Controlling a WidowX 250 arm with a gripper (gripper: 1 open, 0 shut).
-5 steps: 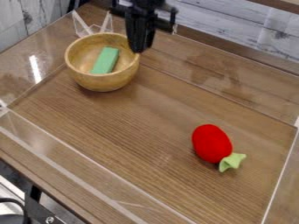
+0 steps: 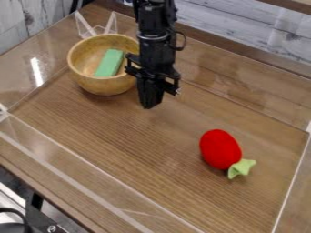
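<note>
The black gripper (image 2: 153,89) hangs at the upper middle of the table, just right of a wooden bowl (image 2: 85,64) that holds a green block (image 2: 108,63). Its fingers point down; whether they are open or shut is unclear. A red oval object (image 2: 220,149) with a pale green piece (image 2: 239,167) at its lower end lies at the lower right.
The wooden table (image 2: 109,155) is clear in the centre and lower left. A pale wall or edge runs along the upper left, and dark cables show at the bottom left corner.
The arm has come down from the top edge toward the viewer, lower in the view beside the bowl. The bowl, green block and red object look unmoved.
</note>
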